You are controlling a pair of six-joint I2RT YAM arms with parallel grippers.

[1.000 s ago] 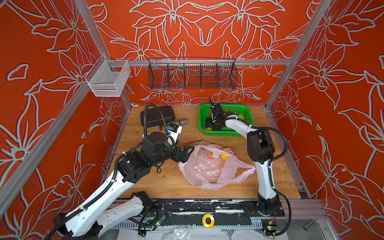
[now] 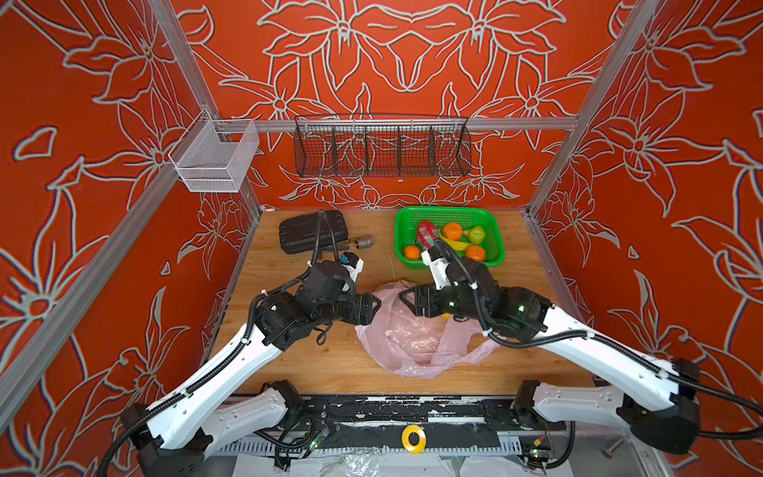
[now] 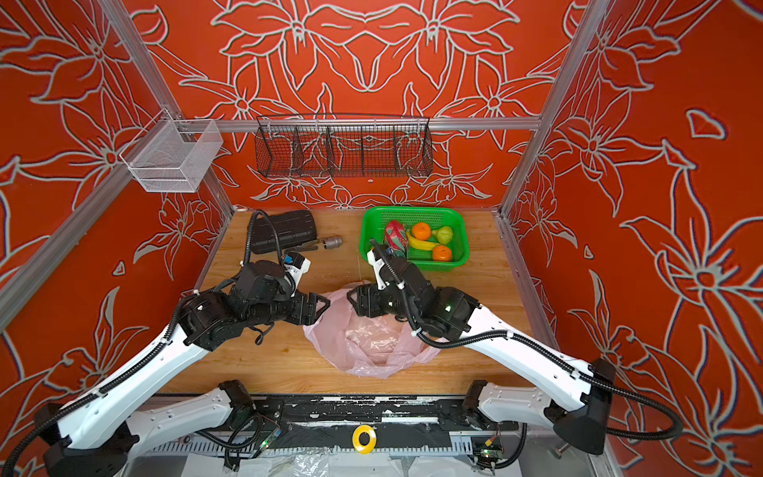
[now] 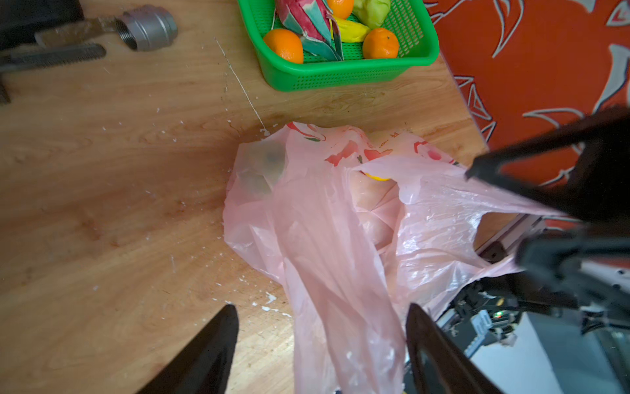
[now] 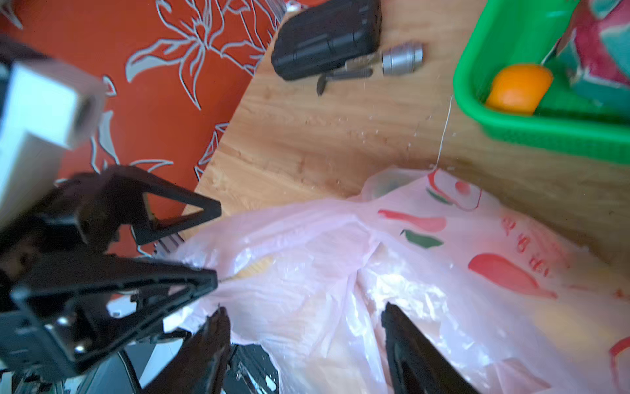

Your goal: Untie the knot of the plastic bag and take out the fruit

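The pink plastic bag [image 2: 405, 349] lies loosely open on the table, a handle loop spread to the right and something yellow showing inside in the left wrist view. My left gripper [image 2: 367, 308] hangs part open over the bag's left side, with plastic beneath its fingers. My right gripper [image 2: 413, 298] is part open above the bag's middle. Whether either touches the plastic is unclear. The green basket [image 3: 454, 260] behind holds oranges [image 4: 283, 47], a banana [image 3: 425, 243], a red-green fruit [image 3: 395, 234] and a yellow-green fruit [image 3: 444, 234].
A black case [image 2: 306, 232] and metal tools [image 2: 363, 241] lie at the back left. Wire baskets [image 2: 381, 159] hang on the rear and left rails. Bare table surrounds the bag at left and right.
My right gripper has moved from the green basket forward to above the bag, uncovering the fruit there. My left gripper has shifted slightly down and left.
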